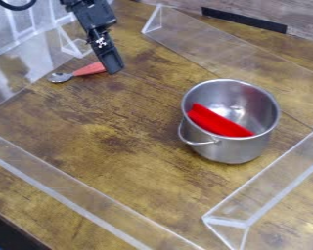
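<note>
A spoon with a red handle (pixel 89 69) and a metal head lies on the wooden table at the upper left, its handle partly behind the black gripper (pixel 107 64). The gripper is low over that handle; whether anything is between its fingers cannot be made out. A steel pot (pixel 225 146) stands at the right, with a long red object (pixel 217 121) inside.
Clear plastic barriers (pixel 199 44) edge the work area at the back, left, front and right. The wooden table (pixel 113 156) is bare in the middle and front.
</note>
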